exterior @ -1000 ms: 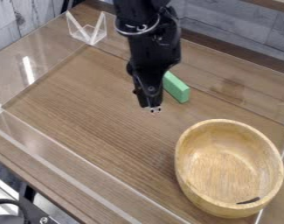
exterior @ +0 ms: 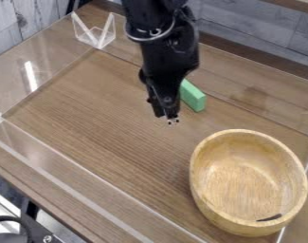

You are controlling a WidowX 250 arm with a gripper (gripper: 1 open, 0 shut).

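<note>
The black arm reaches down from the top centre, and my gripper [exterior: 171, 116] hangs over the wooden table, shut, with nothing visible between its fingers. Just behind it to the right lies a green block [exterior: 193, 96], partly hidden by the arm. A round pale-wooden bowl [exterior: 202, 180] stands at the lower right, below and right of my gripper, with a small dark item [exterior: 269, 217] near its bottom inside edge.
Bare table [exterior: 86, 128] fills the left and middle. A clear plastic piece [exterior: 96, 33] sits at the upper left. A wall runs along the back right, and dark cabling is at the bottom left corner.
</note>
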